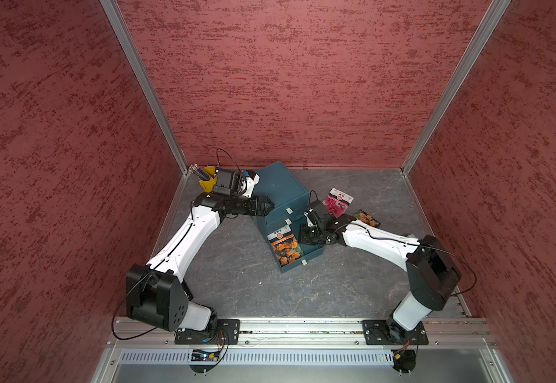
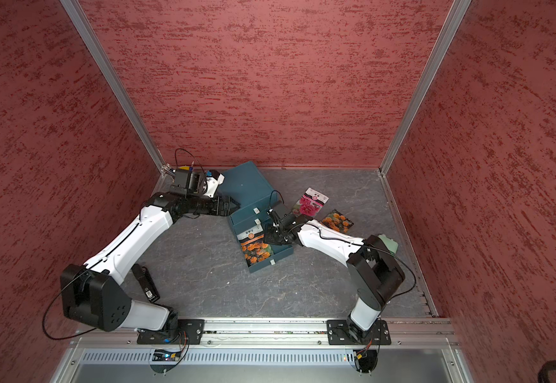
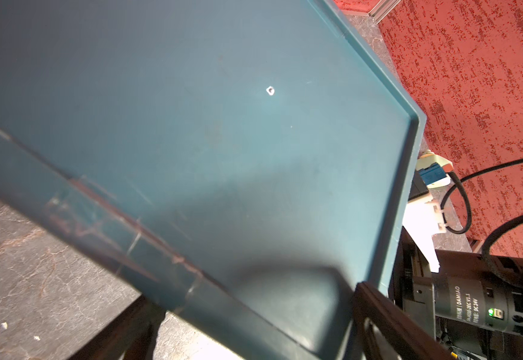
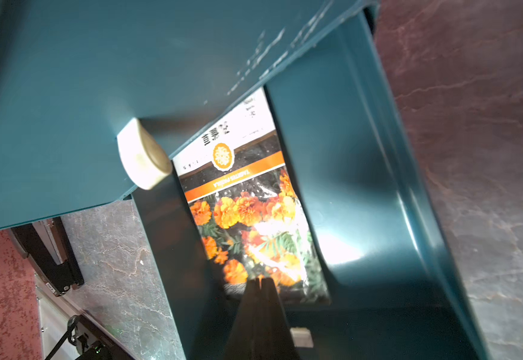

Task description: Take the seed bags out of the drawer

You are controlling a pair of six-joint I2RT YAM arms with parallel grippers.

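A marigold seed bag (image 4: 243, 210) lies flat in the pulled-out drawer (image 4: 363, 180) of the teal cabinet (image 1: 279, 178). My right gripper is shut, its fingertips together over the bag's lower end in the right wrist view, with nothing held; the bag is outside the fingers. My left gripper stands open at the cabinet's top, its fingers (image 3: 387, 324) far apart on either side of a corner. In the top left view, a pink-flower seed bag (image 1: 338, 201) and another marigold bag (image 1: 367, 219) lie on the table.
The cabinet stands left of the two loose bags. A yellow cup (image 1: 207, 180) with tools is at the back left, behind the left arm. Bare table (image 1: 329, 287) stretches in front of the drawer. A pale green item (image 2: 388, 244) lies far right.
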